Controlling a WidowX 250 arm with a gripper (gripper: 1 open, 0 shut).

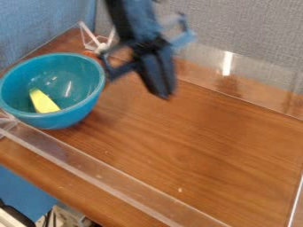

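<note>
A teal bowl (pixel 71 102) sits at the left of the wooden table, a yellow wedge-shaped object (pixel 44 102) lying inside it. My dark gripper (pixel 158 78) hangs in the upper middle, right of the bowl and above the table, blurred by motion. It looks shut, with nothing visible between its fingers.
Part of a white object (pixel 92 42) shows behind the arm at the back left. Clear plastic edging runs along the table's back and front. A grey padded wall (pixel 249 44) stands behind. The middle and right of the table are clear.
</note>
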